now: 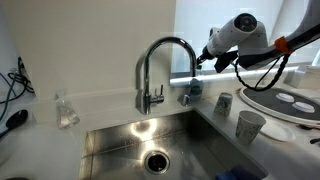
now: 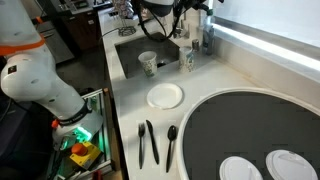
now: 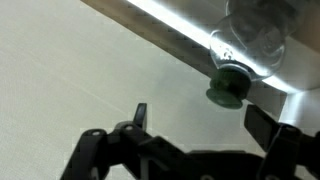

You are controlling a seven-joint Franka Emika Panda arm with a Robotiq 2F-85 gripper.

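My gripper stands open in the wrist view, its two dark fingers wide apart and nothing between them. Just beyond the fingers, nearer the right one, is a clear bottle (image 3: 250,45) with a dark green cap (image 3: 228,90). In the first exterior view the gripper (image 1: 206,60) hangs beside the tap's arched spout, above a small bottle (image 1: 195,88) by the wall behind the sink. It does not appear to touch anything there.
The tall chrome tap (image 1: 147,75) rises behind the steel sink (image 1: 110,145). Patterned white paper cups (image 1: 249,127) stand on the right-hand counter. A white plate (image 2: 165,95), a fork, a knife (image 2: 153,141) and a spoon (image 2: 171,145) lie beside the black round mat (image 2: 245,135).
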